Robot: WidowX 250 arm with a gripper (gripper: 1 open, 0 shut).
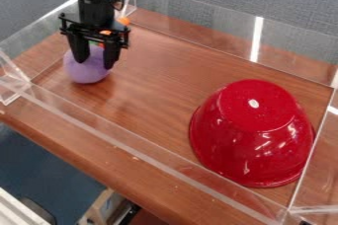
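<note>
My black gripper (95,43) is over a purple ball (83,69) at the left of the wooden tray, its fingers reaching down to the ball's upper part; whether they touch it or are closed on it I cannot tell. An orange object (122,20) is partly hidden behind the gripper. A large red bowl (250,130) lies upside down at the right.
Clear plastic walls (238,34) border the wooden surface (172,91). The middle of the surface between the ball and the bowl is free.
</note>
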